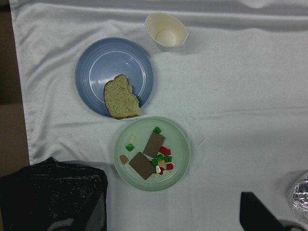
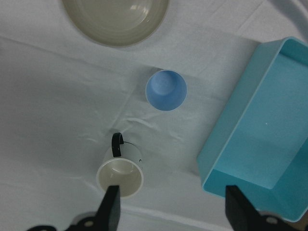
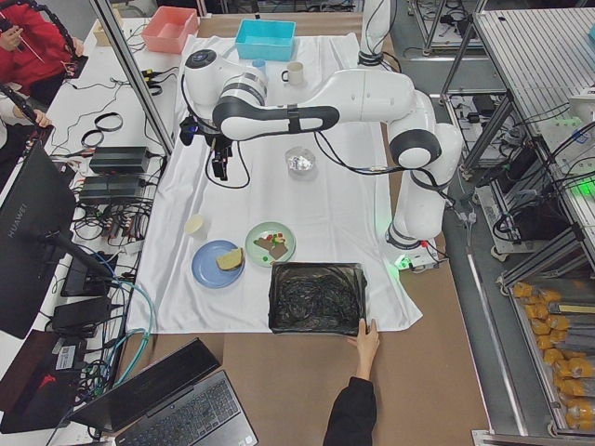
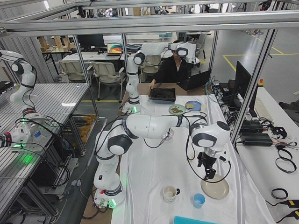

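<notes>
In the left wrist view, a blue plate (image 1: pixel 91 72) holds a bread slice (image 1: pixel 120 96), a green plate (image 1: pixel 130 168) holds brown squares and small coloured bits, and a cream cup (image 1: pixel 166 29) stands nearby. My left gripper hangs open above them. My right gripper is open over a white mug (image 2: pixel 120 173), a blue cup (image 2: pixel 166 89), a beige plate (image 2: pixel 115 33) and a teal bin (image 2: pixel 231 115).
A black tray (image 3: pixel 316 325) with a person's hand on it sits at one table end. A foil item (image 3: pixel 300 160) lies mid-table on the white cloth, with clear space around it.
</notes>
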